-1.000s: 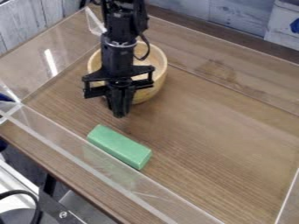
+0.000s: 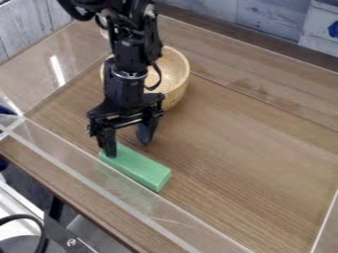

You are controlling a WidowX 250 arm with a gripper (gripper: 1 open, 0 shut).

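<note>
My gripper [image 2: 125, 138] is a black two-fingered hand at the end of the dark arm, pointing down and open, its fingers spread just above and at the upper left end of a green rectangular block [image 2: 136, 170]. The block lies diagonally on the wooden table near the front left. A cream-coloured round bowl [image 2: 173, 74] stands behind the arm, partly hidden by it.
The wooden table [image 2: 244, 138] is clear to the right. A white object [image 2: 319, 30] sits at the back right corner. A clear edge strip runs along the front left, with cables beyond it.
My gripper has come down and toward the front, from beside the bowl to the green block's upper left end. The block and bowl look unmoved.
</note>
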